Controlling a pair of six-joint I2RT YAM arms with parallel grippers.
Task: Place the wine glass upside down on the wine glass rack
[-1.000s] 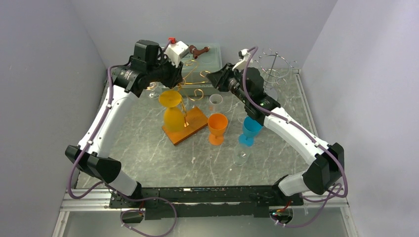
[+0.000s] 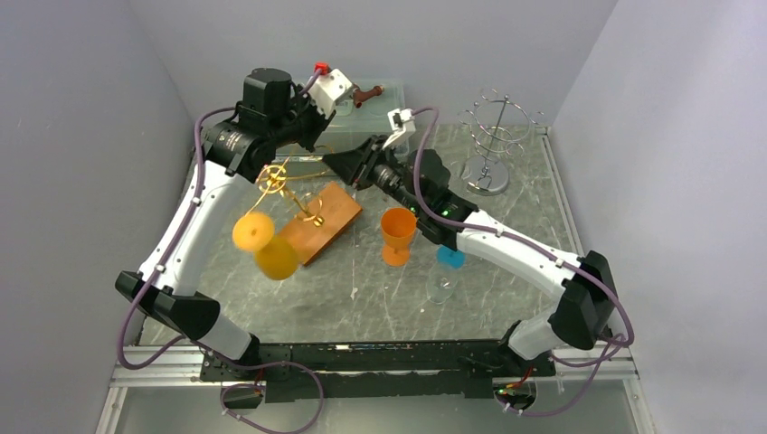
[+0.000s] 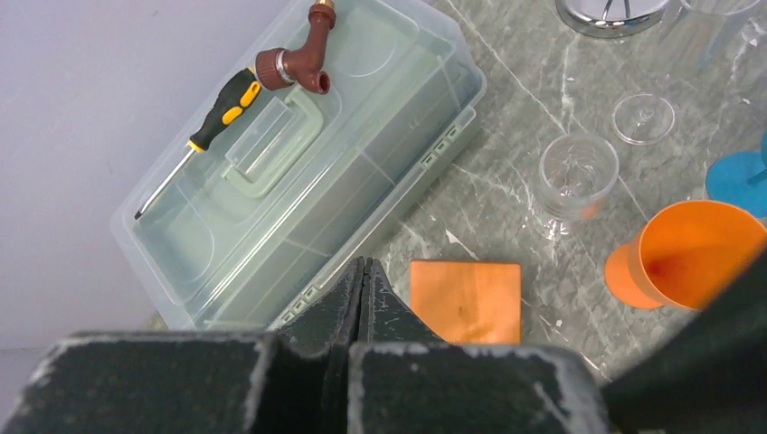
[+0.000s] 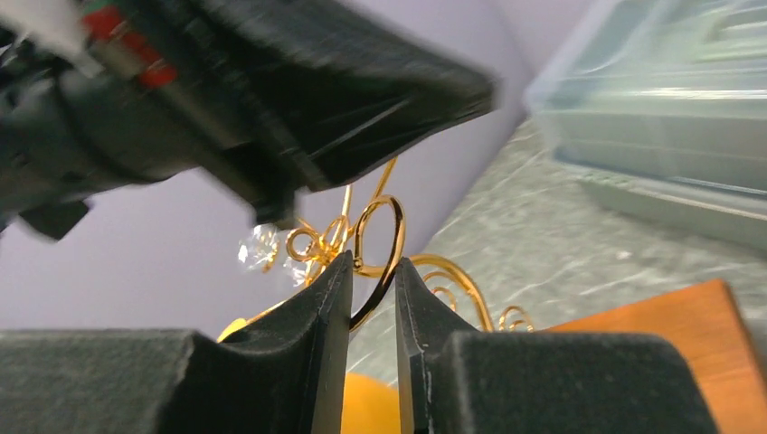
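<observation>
The gold rack [image 2: 294, 194] on its wooden base [image 2: 335, 220] leans to the left, with a yellow glass [image 2: 253, 232] hanging upside down on it. In the right wrist view a gold loop [image 4: 396, 231] of the rack passes across the gap between the fingertips of my right gripper. These fingers stand part open; whether they touch the loop is unclear. My left gripper is shut above the rack's back side, nothing between its tips. A clear glass [image 3: 579, 176], an orange glass [image 2: 398, 235] and a blue one [image 2: 449, 258] stand on the table.
Behind the rack lies a translucent toolbox [image 3: 389, 154] with a screwdriver [image 3: 226, 108] and brown pipe fitting [image 3: 307, 54] on top. A chrome rack [image 2: 488, 172] stands at the back right, and another clear glass [image 2: 441, 282] near the front. The front left table is bare.
My right gripper has moved left. The gold rack has turned and tipped leftward, its yellow glass swinging toward the front left. The left arm has barely moved. Its gripper has just closed above the gold rack and missed it.
</observation>
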